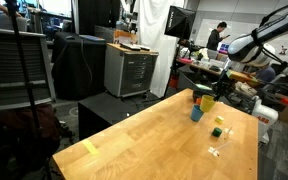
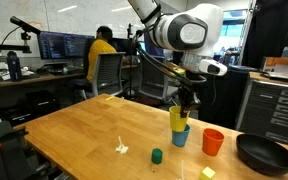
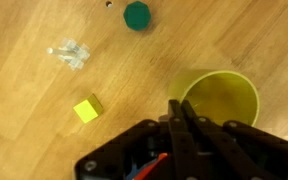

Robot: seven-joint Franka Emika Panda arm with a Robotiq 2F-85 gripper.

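Note:
My gripper (image 2: 186, 109) is shut on the rim of a yellow cup (image 2: 178, 121), pointing down from the white arm. In the wrist view the cup (image 3: 229, 98) opens towards the camera, its near wall between my fingers. A blue cup (image 2: 182, 135) appears just below and behind it in exterior view 2. From exterior view 1 the blue cup (image 1: 196, 114) stands left of the yellow one (image 1: 208, 102). Whether the two cups touch, I cannot tell.
A red cup (image 2: 213, 142) and a black bowl (image 2: 266, 154) stand to one side. Nearby lie a green piece (image 2: 157, 156), a yellow block (image 2: 207, 173) and a clear-white item (image 2: 121, 149). Much of the wooden table (image 2: 79, 130) is bare.

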